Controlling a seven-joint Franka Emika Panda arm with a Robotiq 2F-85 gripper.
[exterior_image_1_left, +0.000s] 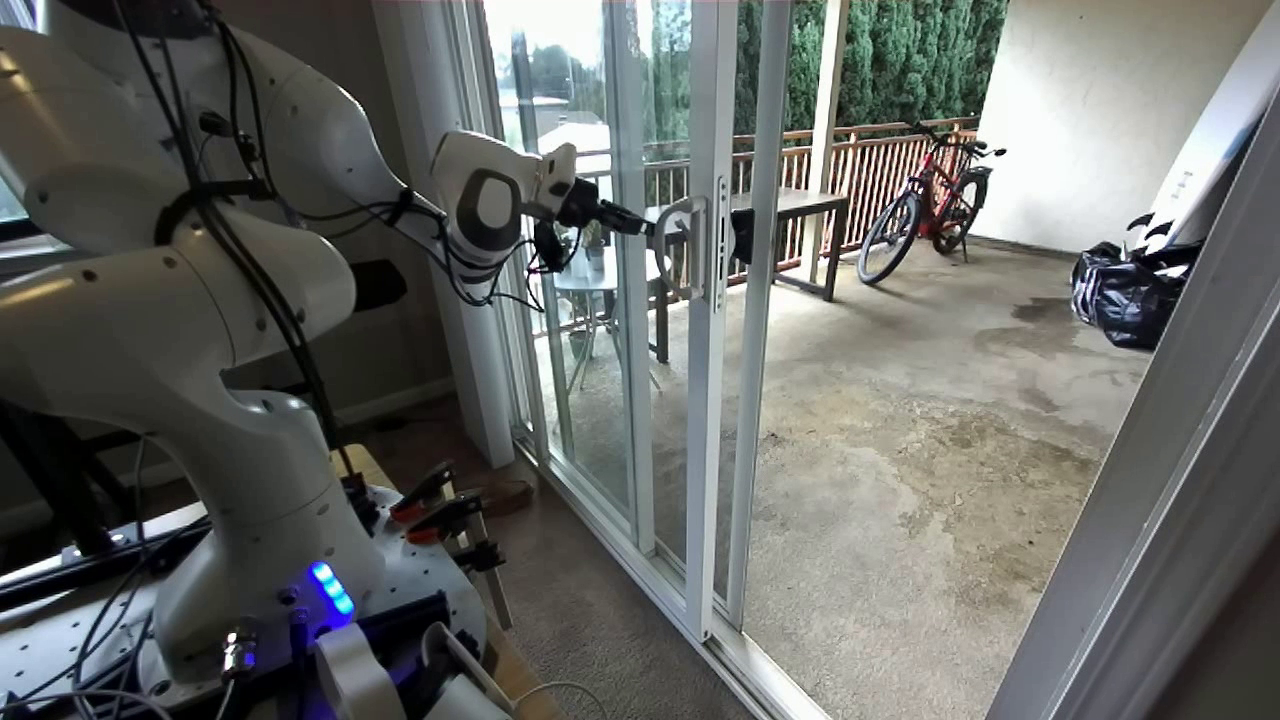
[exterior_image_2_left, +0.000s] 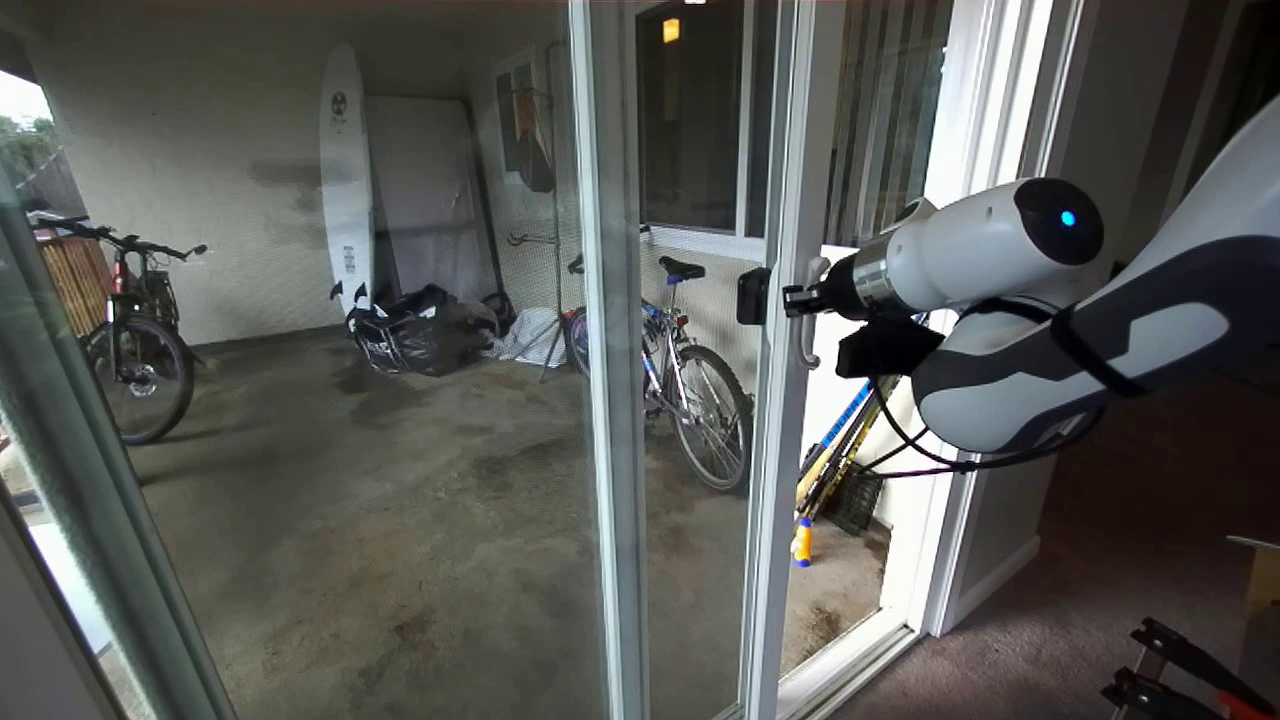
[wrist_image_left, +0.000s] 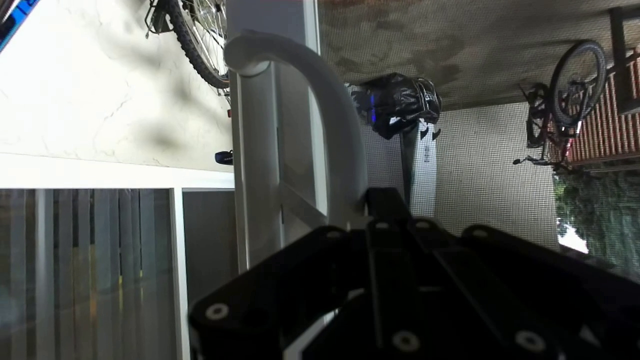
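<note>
A sliding glass door stands partly open, its white frame carrying a curved D-shaped handle. In the first exterior view my gripper reaches to the handle's room side from the left. The second exterior view has the gripper level with the handle, overlapping it. Seen from the wrist, the pale handle curves down to the black fingertips, which meet or nearly meet its side. The fingers are together, with nothing visible between them; whether they touch the handle is hard to tell.
Past the doorway lies a concrete patio with a red bicycle and a black bag. Wall trim stands left of the door, near the arm. Clamps sit on the robot's base.
</note>
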